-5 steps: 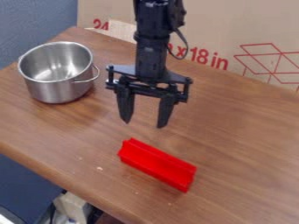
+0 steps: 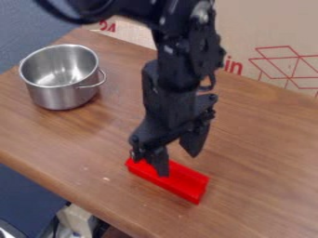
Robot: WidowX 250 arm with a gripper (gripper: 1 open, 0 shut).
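A red elongated block lies on the wooden table near its front edge. My black gripper has come down over the block's left end, turned at an angle, with one finger close above or at the block and the other raised to the right. The fingers stand apart; whether the lower one touches the block cannot be told.
A steel pot with handles stands at the back left of the table. A cardboard panel rises along the back. The right of the table is clear. The table's edge runs along the lower left.
My gripper has moved down and forward over the red block and turned from facing square to an angle. The block and pot look unmoved.
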